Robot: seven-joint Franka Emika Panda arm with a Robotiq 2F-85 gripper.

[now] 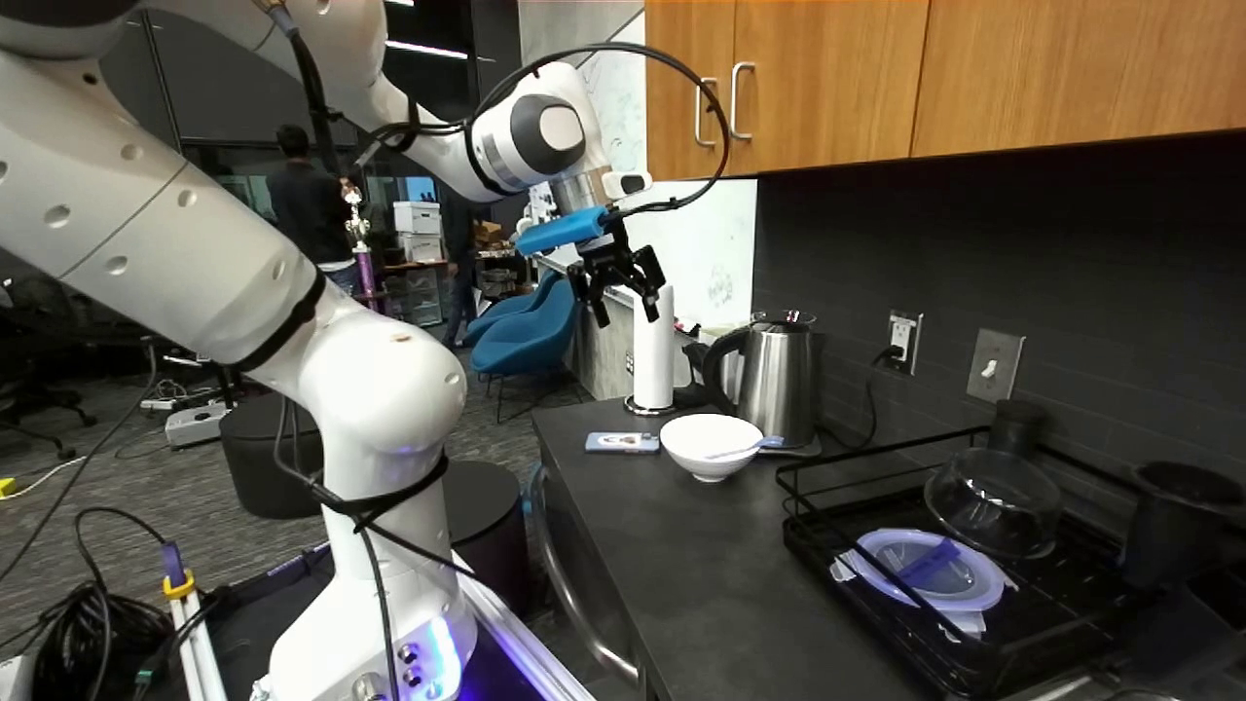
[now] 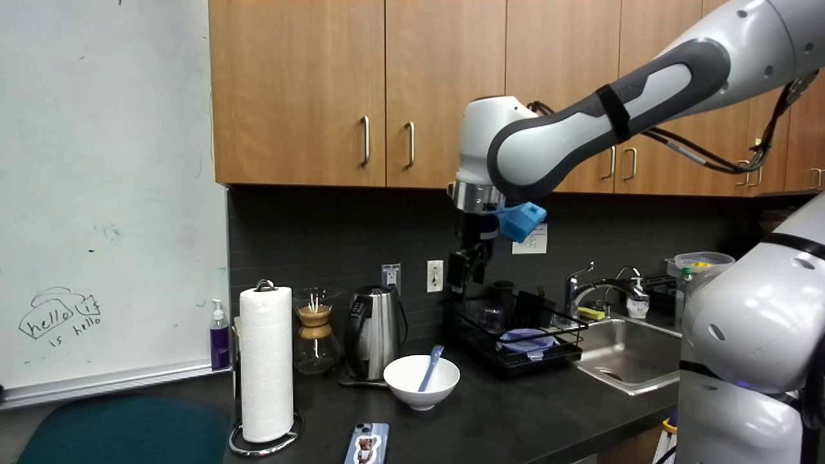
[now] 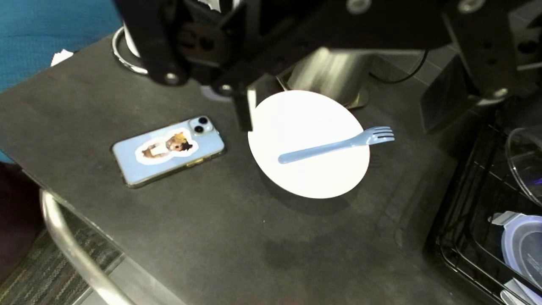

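Observation:
My gripper (image 1: 628,315) hangs in the air above the counter, its fingers apart and empty. In the wrist view its dark fingers (image 3: 242,109) spread wide across the top. Below stands a white bowl (image 3: 310,175) with a light blue fork (image 3: 325,149) resting in it; the fork's tines reach past the rim. A blue phone (image 3: 170,151) with a sticker on its back lies flat beside the bowl. From the second exterior view, the bowl (image 2: 402,379) is near the kettle and the gripper (image 2: 466,286) is well above counter height.
A steel kettle (image 1: 780,380) and a paper towel roll (image 2: 267,363) stand behind the bowl and phone. A black dish rack (image 1: 818,543) holds a lidded container and a clear bowl. Bare counter (image 1: 701,572) lies between bowl and rack; wooden cabinets (image 2: 301,93) hang above.

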